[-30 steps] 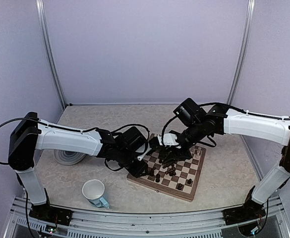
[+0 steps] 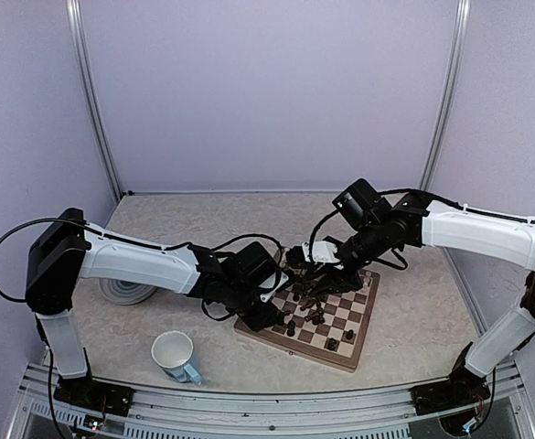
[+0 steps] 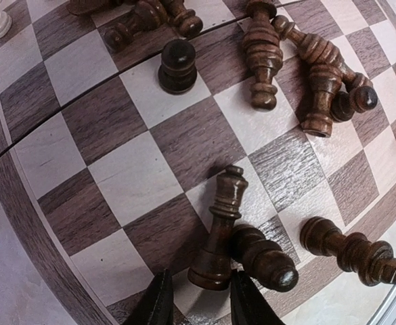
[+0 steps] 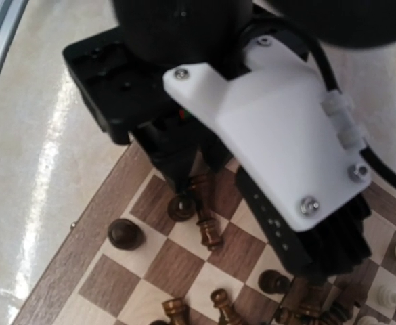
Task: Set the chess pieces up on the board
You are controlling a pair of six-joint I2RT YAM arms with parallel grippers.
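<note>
The wooden chessboard point(image 2: 358, 338) lies front centre, with dark pieces scattered, mostly lying. In the left wrist view my left gripper is part open, its tips just below a lying dark piece point(image 3: 214, 230); beside that stand another point(image 3: 265, 261) and a third point(image 3: 346, 250). A short dark piece point(image 3: 177, 68) stands upright farther back. In the top view my right gripper point(image 2: 322, 283) hangs over the board's back part; my left gripper's housing blocks much of the right wrist view. White pieces point(image 4: 390, 296) show at that view's right edge.
A white mug with blue handle point(image 2: 171, 352) stands front left, and stacked plates point(image 2: 125, 293) lie under the left arm. Both arms crowd over the board. The back of the table is clear.
Over the last second my left arm has shifted slightly right and down over the board. The right arm has moved a little right and up in the top view.
</note>
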